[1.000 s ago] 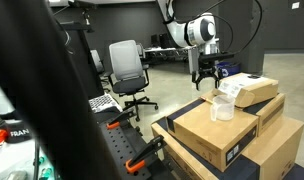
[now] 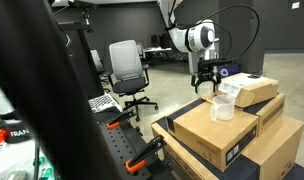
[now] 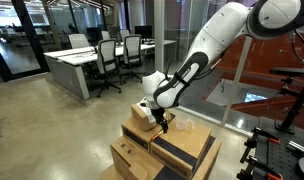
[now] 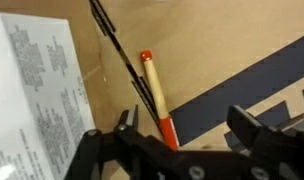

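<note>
A slim stick-like pen [image 4: 156, 98] with a tan body, a red tip and a red-orange end lies on a cardboard surface in the wrist view. My gripper stands open above it, one finger [image 4: 125, 126] on each side. The pen's lower end reaches between the fingers, and nothing is gripped. In exterior view 1 the gripper [image 2: 205, 83] hangs by the far edge of the cardboard box top. A clear plastic tub [image 2: 224, 107] sits on that box, nearer the camera than the gripper.
Dark thin rods or a seam [image 4: 119, 50] run beside the pen, near a white printed label [image 4: 37, 90]. A black tape band [image 4: 252, 86] crosses the cardboard. Another cardboard box [image 2: 247, 90] stands behind the tub. The front of the box top [image 2: 197, 120] is clear.
The arm and gripper have come down slightly towards the box. Tub and boxes stay where they were.
</note>
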